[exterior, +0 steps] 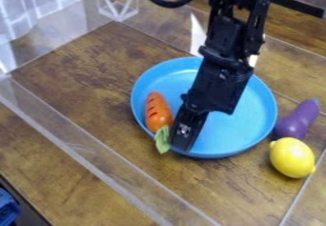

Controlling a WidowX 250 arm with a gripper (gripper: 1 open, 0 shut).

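An orange carrot with a pale green top [158,113] lies in a blue bowl [254,106], along its left side. My black gripper [180,134] reaches down into the bowl, its tips low and just right of the carrot's green end. I cannot tell how wide the fingers stand or whether they touch the carrot.
A purple eggplant [298,119] and a yellow lemon [292,157] lie outside the bowl at the right. Bare wooden surface [76,87] spreads to the left, behind a clear plastic edge. A blue object [8,211] shows at the lower left corner.
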